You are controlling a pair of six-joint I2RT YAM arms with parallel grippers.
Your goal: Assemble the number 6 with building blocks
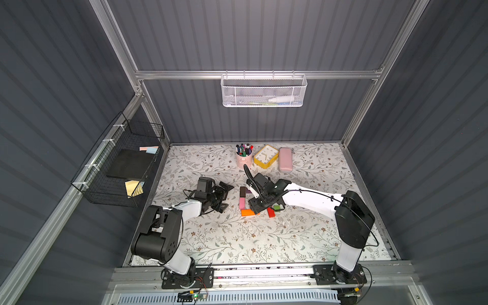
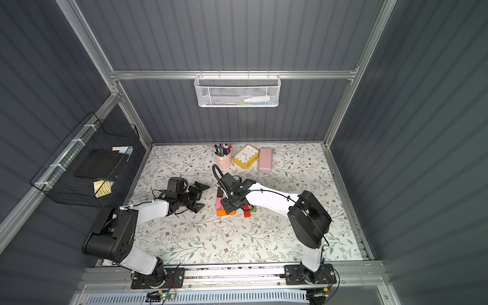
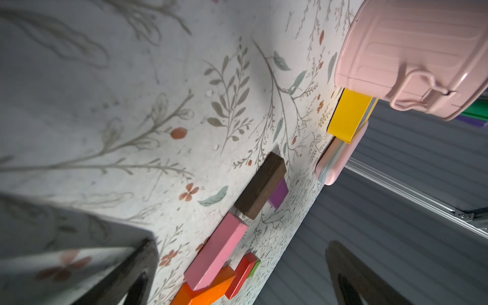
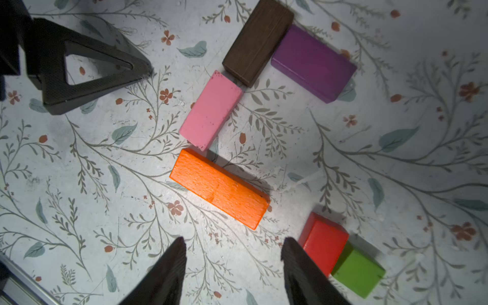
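Note:
In the right wrist view a brown block (image 4: 258, 42) and a pink block (image 4: 211, 109) lie nearly end to end. A purple block (image 4: 313, 63) touches the brown one's side. Below the pink one lies an orange block (image 4: 219, 188), its end close to the pink end. A red block (image 4: 324, 243) stands apart from the orange one, with a green block (image 4: 359, 270) against it. My right gripper hovers open above the blocks, nothing between its fingers. Left of the pink block, my left gripper (image 1: 227, 197) is open and empty, low over the table.
At the back stand a pink pen cup (image 1: 244, 160), a yellow clock (image 1: 265, 156) and a pink case (image 1: 285, 159). A black wire basket (image 1: 122, 162) hangs at the left. The table front is clear. Both grippers are close together.

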